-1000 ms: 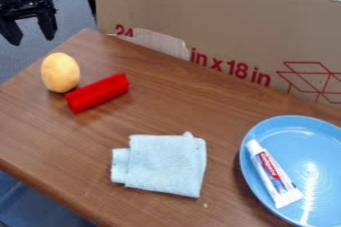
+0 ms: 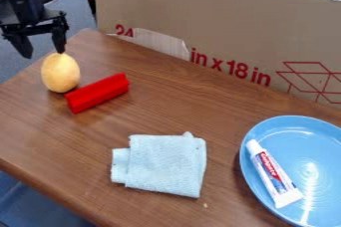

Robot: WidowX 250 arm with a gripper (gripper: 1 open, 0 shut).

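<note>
The black gripper is at the upper left, open, its fingers pointing down just above and left of a pale yellow oval object, apparently not touching it. A red cylinder lies to the right of the yellow object. A folded light blue cloth lies at the lower middle. A white toothpaste tube lies on a blue plate at the right.
A large cardboard box wall runs along the back of the wooden table. The table's left edge drops to the floor. The middle of the table is clear.
The gripper has moved right and down, toward the yellow object. The objects on the table have not moved.
</note>
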